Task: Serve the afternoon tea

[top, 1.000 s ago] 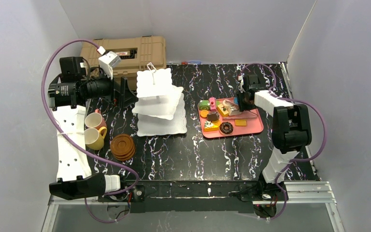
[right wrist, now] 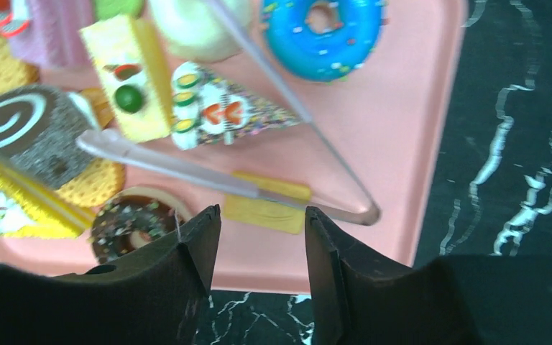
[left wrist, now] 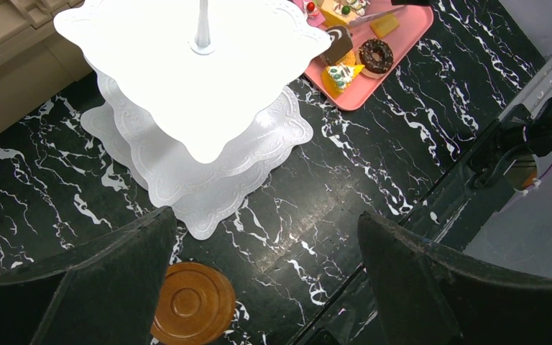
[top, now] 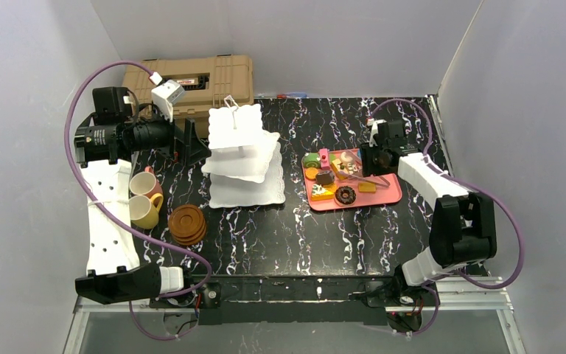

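Note:
A pink tray [top: 390, 193] holds toy cakes, a blue donut [right wrist: 320, 61], a chocolate donut [top: 345, 195] and long tongs [right wrist: 187, 169], whose arms lie spread over the food. My right gripper is open above the tray's near part, nothing between its fingers. A white three-tier stand [top: 247, 194] stands left of the tray. My left gripper hangs open at the stand's left, empty. Two mugs [top: 145, 211] and a stack of brown saucers [top: 187, 220] sit at the left.
A tan toolbox [top: 221, 70] fills the back left. The black marble table [top: 287, 251] is clear at the front centre and behind the tray.
My right arm has shifted its elbow toward the front right, its gripper staying over the tray. The tongs appear spread differently on the tray. The left arm is unchanged.

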